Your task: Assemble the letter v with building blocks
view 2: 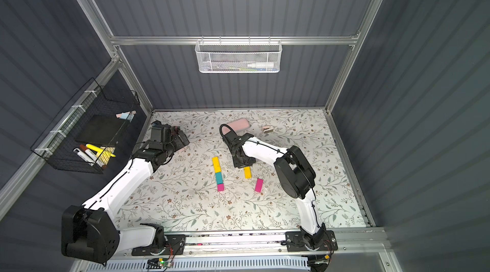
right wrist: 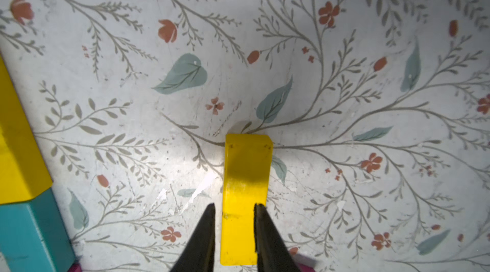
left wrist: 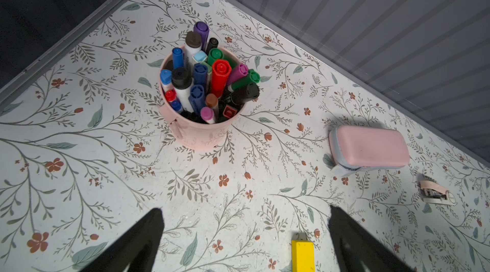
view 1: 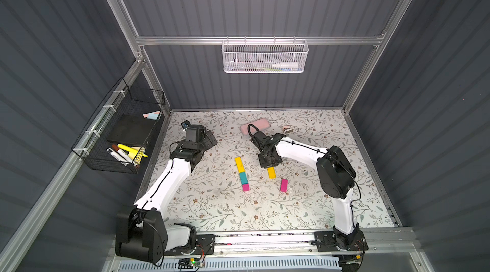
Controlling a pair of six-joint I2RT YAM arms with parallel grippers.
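A column of yellow (view 1: 239, 164), teal (view 1: 243, 178) and magenta (view 1: 245, 187) blocks lies at table centre. Right of it lie a yellow block (view 1: 271, 172) and a magenta block (view 1: 283, 185). My right gripper is over the yellow block, its blurred fingertips close together at the block's lower half; whether they grip it is unclear. My left gripper hangs at the left side, open and empty, fingers far apart.
A pink cup of markers (left wrist: 196, 134), a pink case (view 1: 255, 126) and a stapler (view 1: 288, 129) stand at the back. A black wire basket (view 1: 109, 129) hangs on the left wall. The front of the table is clear.
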